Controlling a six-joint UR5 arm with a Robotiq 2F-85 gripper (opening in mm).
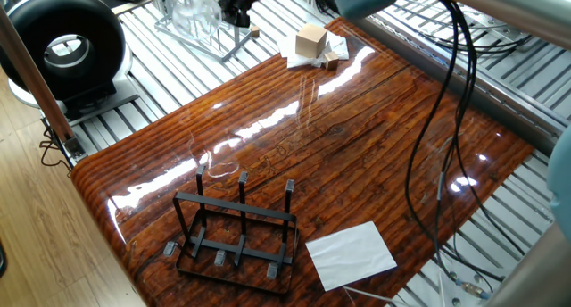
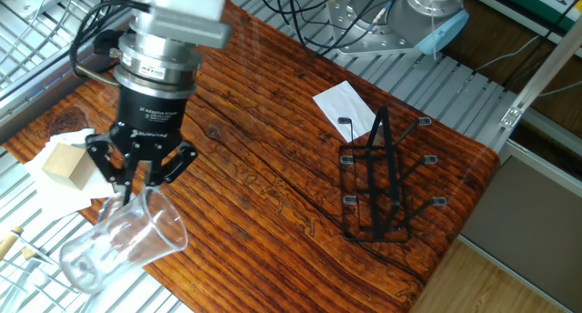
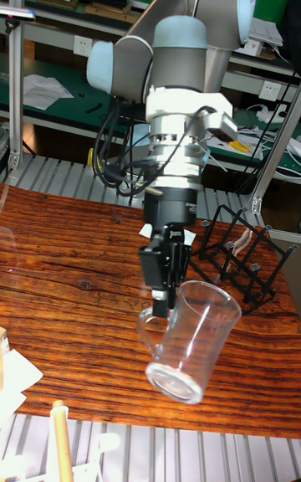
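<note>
A clear glass mug (image 2: 127, 242) hangs tilted in the air, with my gripper (image 2: 136, 181) shut on its handle side. In exterior view 3 the mug (image 3: 194, 339) leans with its mouth up and to the right, its handle at the fingers of my gripper (image 3: 161, 308). Exterior view 1 shows the mug (image 1: 194, 12) and part of my gripper (image 1: 237, 20) at the top edge, beyond the table's far side. A black metal rack (image 1: 236, 240) with several upright prongs stands empty on the glossy wooden table (image 1: 268, 155), well away from the mug.
Beside the rack lies a white sheet (image 1: 351, 255). A wooden block (image 1: 310, 40) and a smaller one (image 1: 331, 61) sit on white paper at the table's far edge. A wire rack (image 1: 223, 44) stands off the table. The table's middle is clear.
</note>
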